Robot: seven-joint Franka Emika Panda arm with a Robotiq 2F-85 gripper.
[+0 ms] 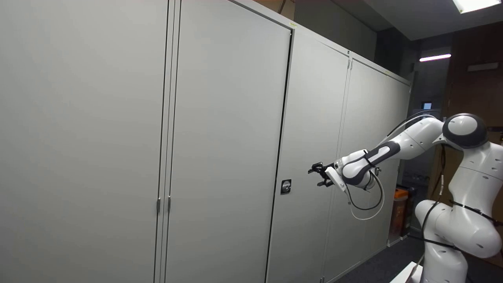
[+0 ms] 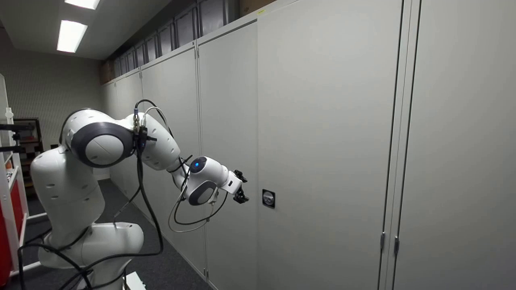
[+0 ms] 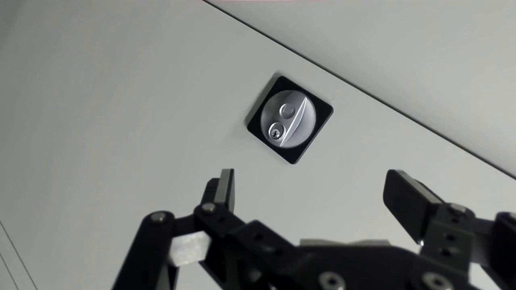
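A round silver lock knob [image 3: 288, 119] with a keyhole sits in a square black plate [image 3: 296, 155] on a grey cabinet door [image 3: 145, 96]. My gripper is open, its black fingers [image 3: 408, 203] wide apart and nothing between them. In the wrist view the knob lies above and between the fingertips, with bare door behind them. Exterior view 1 shows the gripper [image 1: 316, 175] off to the right of the lock [image 1: 286, 186], clear of the door. From the other side, the gripper [image 2: 244, 186] appears left of the lock [image 2: 268, 198], not touching it.
Tall grey cabinet doors [image 1: 226, 141] form a long wall, all of them closed. A narrow dark seam [image 3: 358, 88] runs beside the lock. Slim hinges [image 2: 382, 241] mark the neighbouring pair of doors. Dark floor [image 2: 169, 268] lies open beside the arm.
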